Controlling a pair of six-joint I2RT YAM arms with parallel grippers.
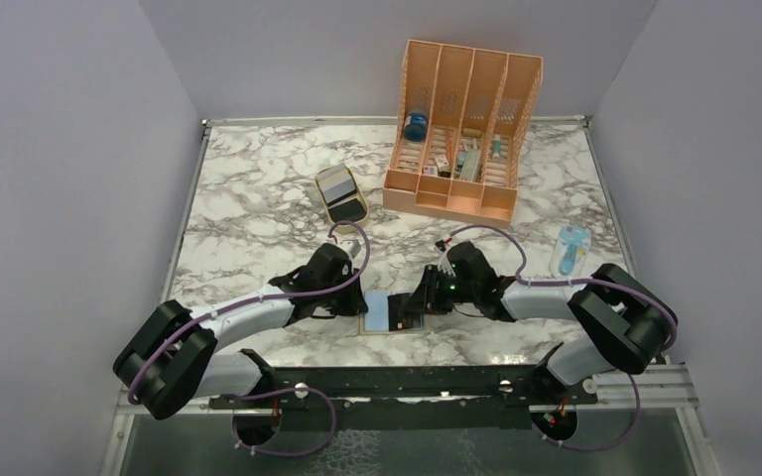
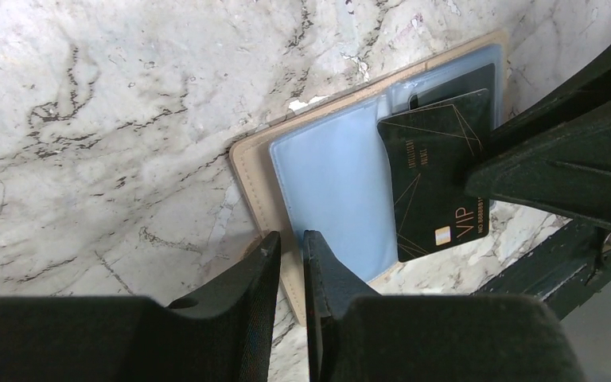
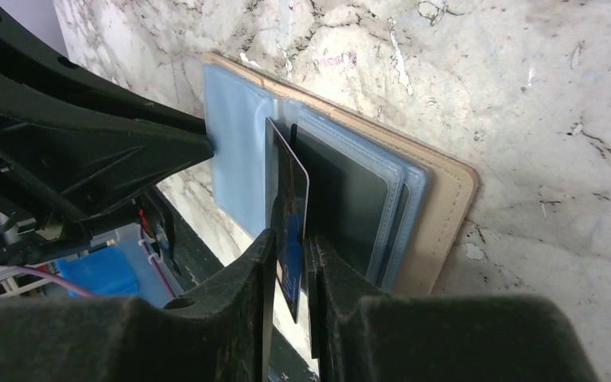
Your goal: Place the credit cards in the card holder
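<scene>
The card holder [image 2: 330, 163] lies open on the marble, beige cover with light blue sleeves. A black VIP card rests on its right half, seen edge-on and raised in the right wrist view, where my right gripper is shut around its lower edge or just beside it; the exact grip is unclear. My left gripper is shut at the holder's left edge, on the blue sleeve's edge. Another dark card [image 3: 342, 199] sits in a clear sleeve under the raised one.
A peach organizer [image 1: 451, 203] with assorted items stands at the back. A small open box [image 1: 337, 183] lies left of it, and a blue item [image 1: 571, 248] in packaging at the right. The marble around the holder is mostly clear.
</scene>
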